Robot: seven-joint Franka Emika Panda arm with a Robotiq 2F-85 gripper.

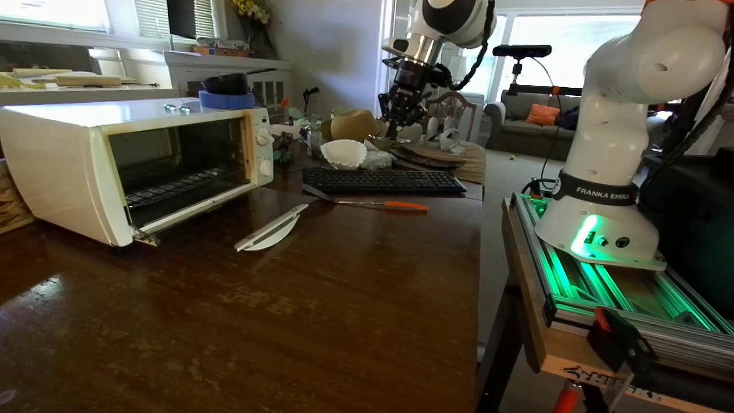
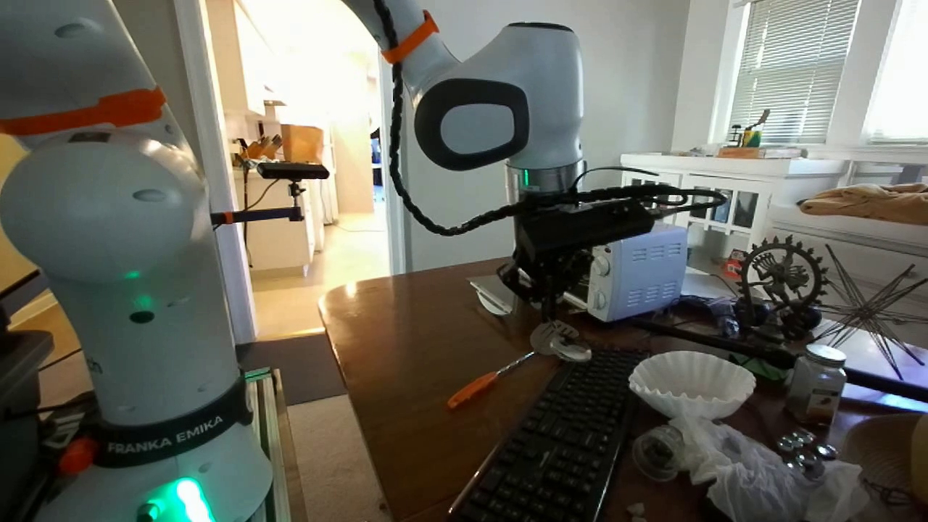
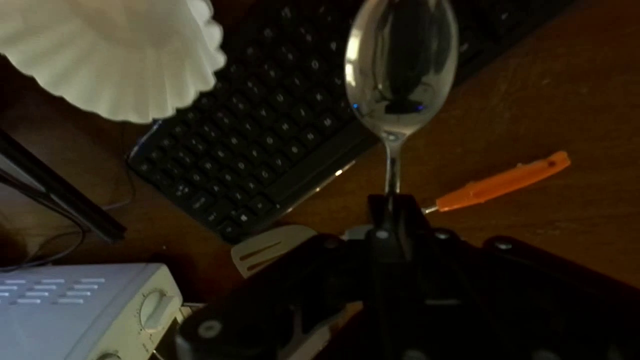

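My gripper is shut on a shiny metal spoon (image 3: 403, 72), its bowl reaching out past the fingertips in the wrist view. Below the spoon, a black keyboard (image 3: 264, 132) lies on the table. An orange-handled slotted turner (image 3: 501, 182) rests alongside the keyboard, partly hidden behind the gripper. In exterior view 1 the gripper (image 1: 395, 124) hangs over the far end of the table, near a white fluted bowl (image 1: 344, 154). That bowl (image 2: 692, 383) sits beside the keyboard, to its right, in exterior view 2.
The white toaster oven (image 1: 65, 162) stands at the left with its front open. A white semicircular piece (image 1: 272, 230) lies before it. Clutter including a glass jar (image 2: 815, 383) and crumpled plastic (image 2: 748, 470) surrounds the bowl. The near tabletop (image 1: 296, 323) is clear.
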